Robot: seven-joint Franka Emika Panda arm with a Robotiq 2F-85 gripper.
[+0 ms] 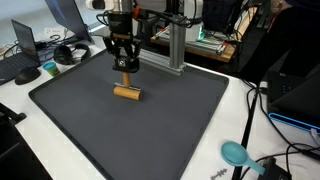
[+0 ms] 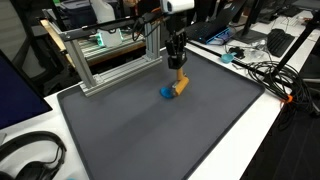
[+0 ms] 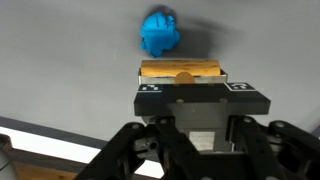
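Observation:
A wooden roller tool hangs from my gripper (image 1: 125, 68), which is shut on its upright handle (image 1: 126, 78). At the bottom of the tool, a wooden cylinder (image 1: 127, 93) lies crosswise at or just above the dark table; contact cannot be made out. In the wrist view the cylinder (image 3: 180, 68) shows just beyond the fingers, with the round handle end (image 3: 184, 78) between them. Close by on the table, apart from the cylinder, is a crumpled blue thing (image 3: 159, 34). Exterior view 2 has this blue thing (image 2: 167, 92) beside the roller; the wooden cylinder hides it in exterior view 1.
The dark table (image 1: 150, 130) is bare across its front and middle. A teal scoop-like object (image 1: 238, 155) lies outside its right edge. Beyond the table are a laptop (image 1: 28, 38), a green cup (image 1: 51, 68), cables (image 2: 285, 80) and headphones (image 2: 30, 155).

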